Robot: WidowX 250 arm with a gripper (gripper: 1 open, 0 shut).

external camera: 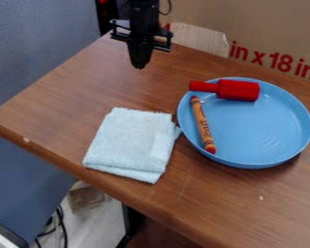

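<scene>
My black gripper (pixel 139 58) hangs over the back of the wooden table, small and dark; whether its fingers are open or shut is unclear. A light blue folded cloth (pixel 128 145) lies at the front left. To its right, a blue plate (pixel 262 136) holds a red cylindrical object (pixel 235 89) across its upper rim area and an orange crayon-like stick (pixel 204 125) lying lengthwise on its left side.
A cardboard box (pixel 270 34) with red print stands behind the table. The table's left edge borders a grey-blue surface (pixel 28 68). The back left of the table (pixel 93 87) is clear.
</scene>
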